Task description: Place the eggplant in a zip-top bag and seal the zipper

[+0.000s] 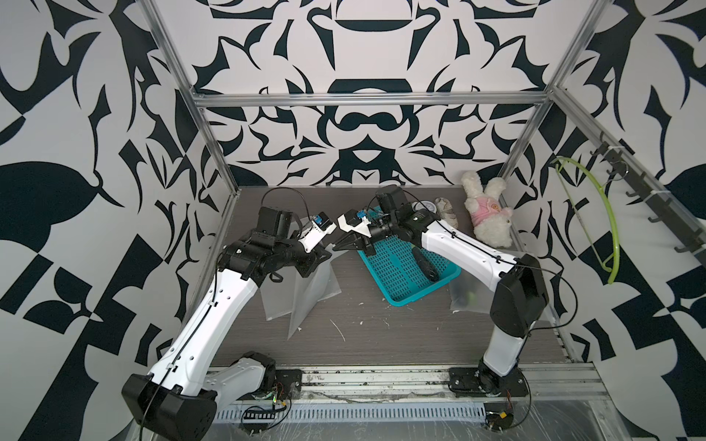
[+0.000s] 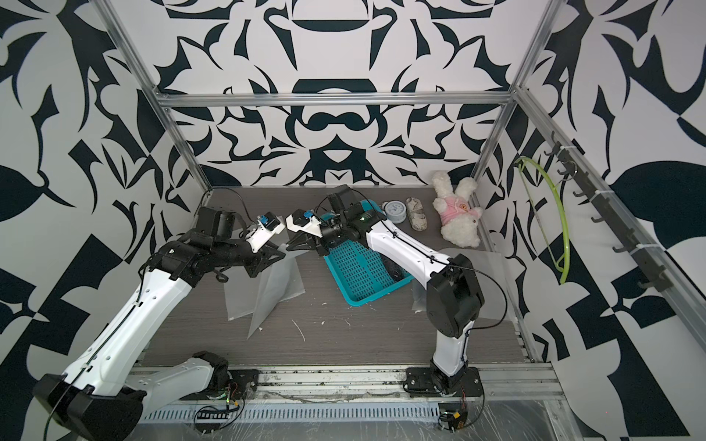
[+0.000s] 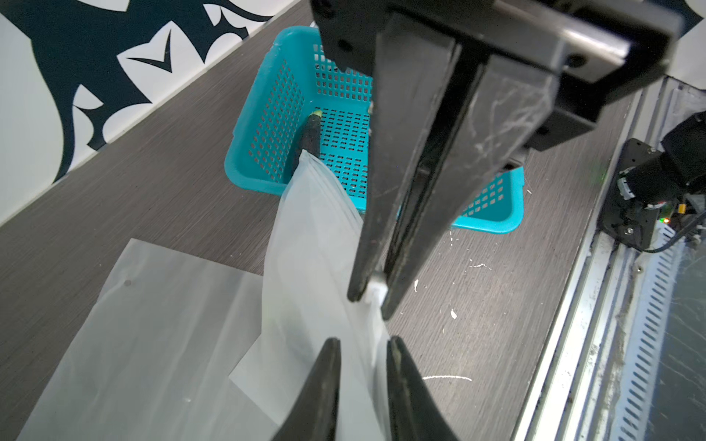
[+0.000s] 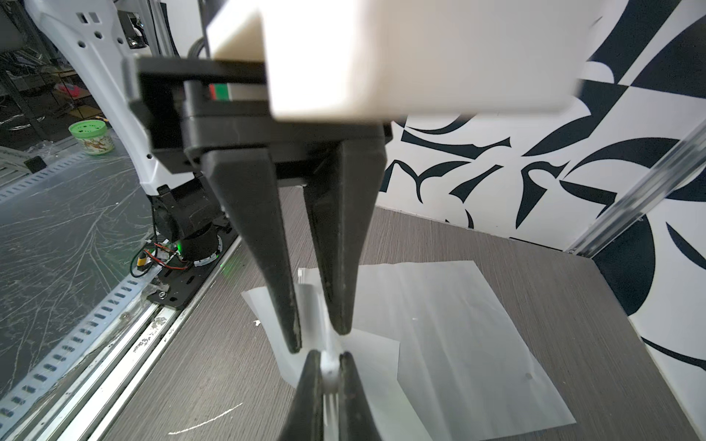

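A translucent zip top bag (image 3: pixel 309 242) hangs between the grippers. My right gripper is shut on its zipper edge, a small white part between the fingertips. My left gripper is part open just beside it, its fingers around the hanging bag edge without closing on it. The dark eggplant (image 1: pixel 425 263) lies in the turquoise basket (image 1: pixel 398 297), partly hidden behind the bag in the left wrist view.
A flat sheet of bag plastic (image 3: pixel 147 338) lies under the hanging one, another (image 1: pixel 467 294) at the right. A plush rabbit (image 1: pixel 489 213), shoe (image 2: pixel 415 213) and tin (image 2: pixel 395 211) stand at the back right. The front middle table is mostly clear.
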